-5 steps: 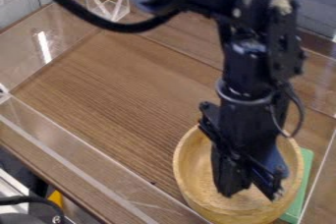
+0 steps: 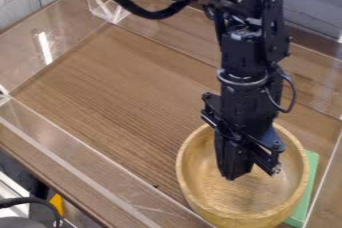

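A round tan bowl [image 2: 227, 197] sits at the lower right of the wooden surface, with a green flat object [image 2: 305, 197] beside it on the right. The black gripper [image 2: 237, 167] hangs over the bowl, its lower end inside the bowl's outline. It appears shut, with nothing visible between its fingers. The arm hides the back part of the bowl's inside.
The wooden surface [image 2: 114, 92] is clear to the left and behind the arm. Clear plastic edging [image 2: 34, 47] runs along the left side. A cable loops from the top.
The arm has moved a little upward in the picture, with its lower end still over the bowl. The bowl has stayed in place.
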